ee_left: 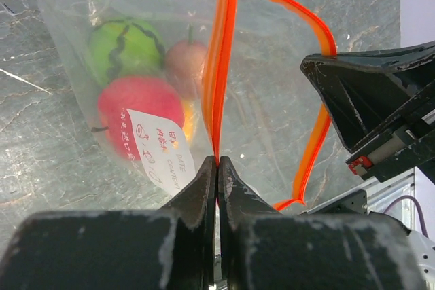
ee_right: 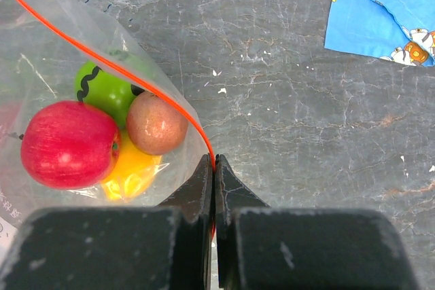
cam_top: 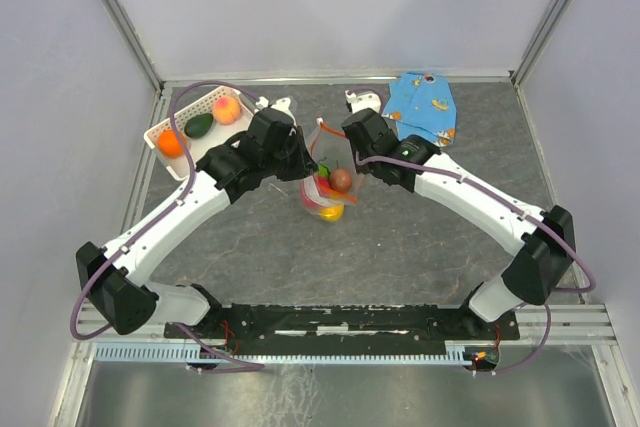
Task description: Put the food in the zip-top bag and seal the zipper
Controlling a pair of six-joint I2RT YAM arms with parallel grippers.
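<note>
A clear zip bag (cam_top: 330,147) with an orange zipper hangs between my two grippers, open at the top. Inside are a red apple (ee_right: 68,144), a green fruit with dark stripes (ee_right: 102,89), a brown round fruit (ee_right: 156,123) and a yellow item (ee_right: 129,168). My left gripper is shut on one orange zipper edge of the bag. My right gripper is shut on the opposite zipper edge, which runs down between its fingertips.
A white basket (cam_top: 160,162) at the back left holds an orange, a peach and a dark green item. A folded blue cloth (cam_top: 420,107) lies at the back right. The front of the table is clear.
</note>
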